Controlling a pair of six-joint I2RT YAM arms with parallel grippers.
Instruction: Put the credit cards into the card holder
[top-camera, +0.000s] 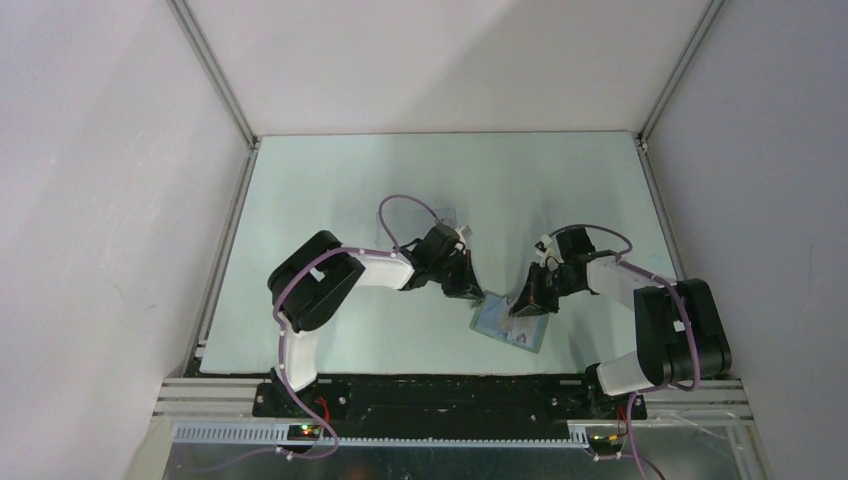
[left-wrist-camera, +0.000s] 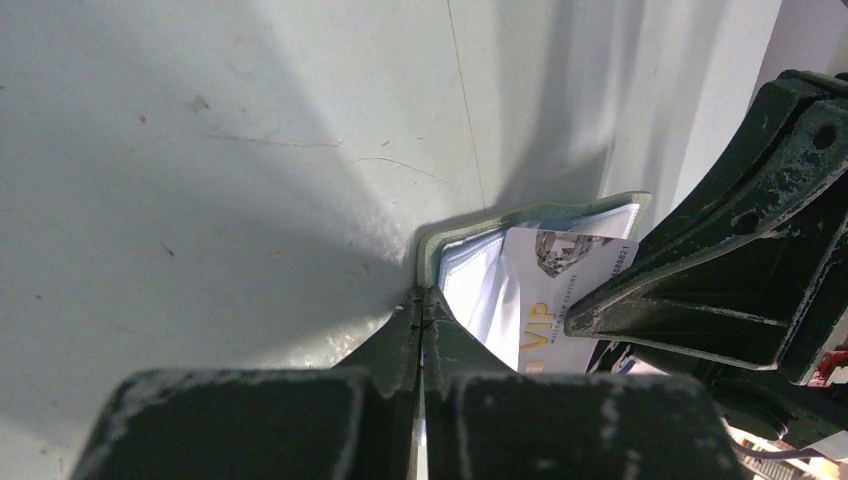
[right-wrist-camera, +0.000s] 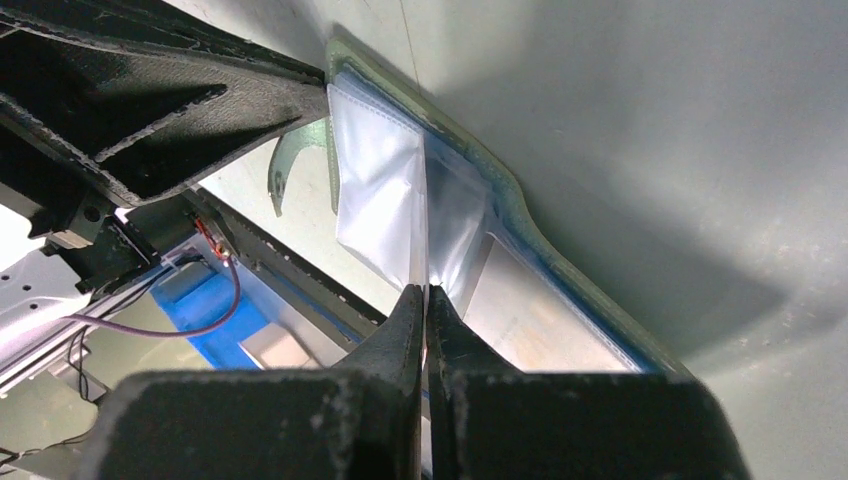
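Observation:
The card holder (top-camera: 490, 318) lies opened flat on the table, green-edged with clear pockets. My left gripper is shut on the edge of the holder (left-wrist-camera: 430, 250) at a corner. The right gripper is shut on a thin card (right-wrist-camera: 419, 230), seen edge-on in the right wrist view. From the left wrist, that white VIP card (left-wrist-camera: 545, 290) stands tilted over the pocket, its face showing beside the right fingers (left-wrist-camera: 600, 310). Whether its lower edge is inside the pocket, I cannot tell.
A clear flat tray or sheet (top-camera: 400, 215) lies behind the left arm. The far part of the table (top-camera: 320, 180) is bare. Both arms come close together over the holder.

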